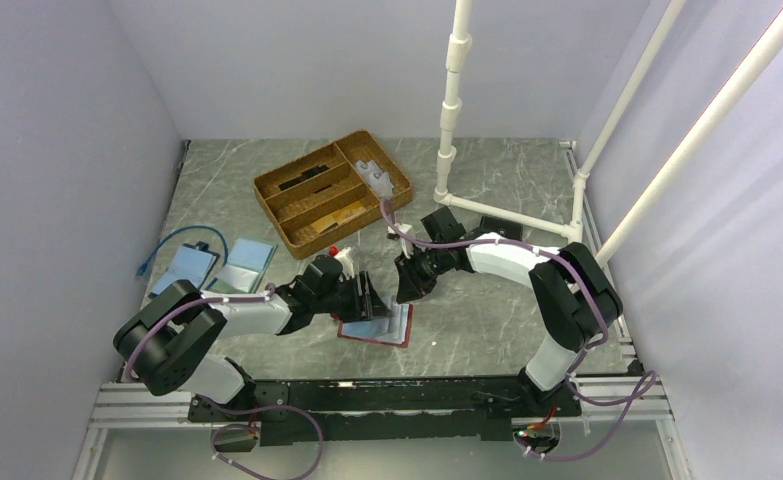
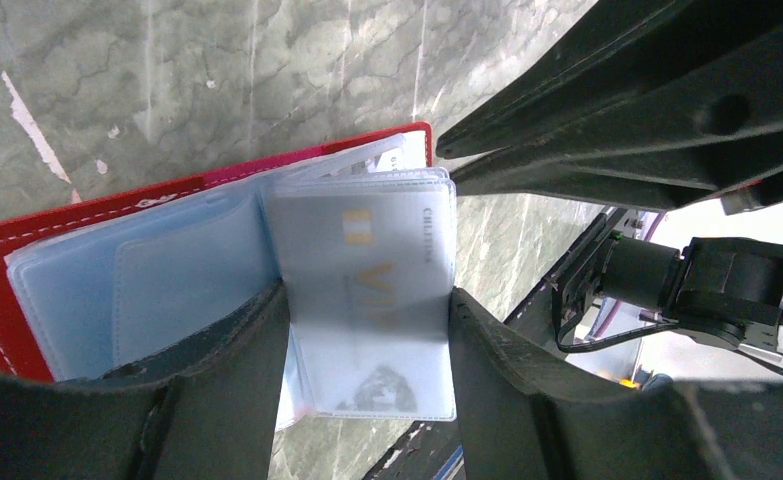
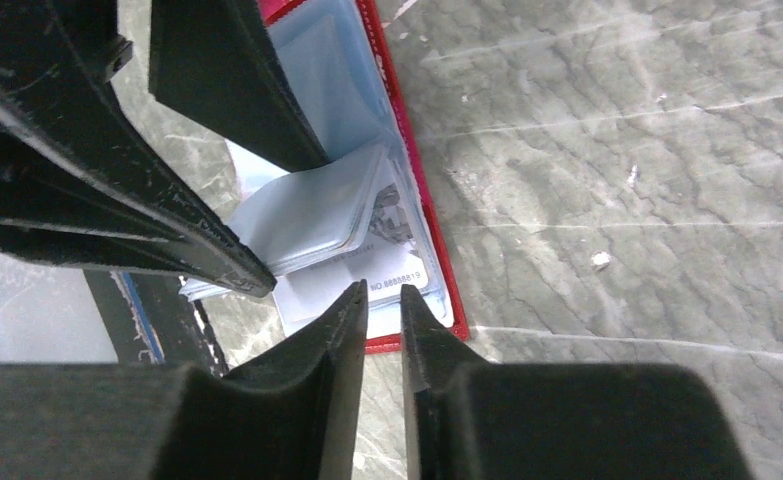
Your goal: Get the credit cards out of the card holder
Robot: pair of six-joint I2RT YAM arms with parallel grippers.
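Observation:
The red card holder point(image 1: 406, 330) lies on the table with its clear sleeves point(image 2: 142, 290) spread. In the left wrist view, my left gripper has its fingers on either side of a sleeve holding a white card point(image 2: 359, 270), gripping it. In the right wrist view, that sleeve point(image 3: 312, 205) is lifted and bent, uncovering a card point(image 3: 387, 270) beneath. My right gripper, at the holder's edge, has its fingertips slightly apart with nothing visible between them.
A wooden divided box point(image 1: 302, 220) stands at the back. Blue folders point(image 1: 247, 260) and a cable lie at the left. A white pipe frame point(image 1: 507, 214) and a black object are at the back right.

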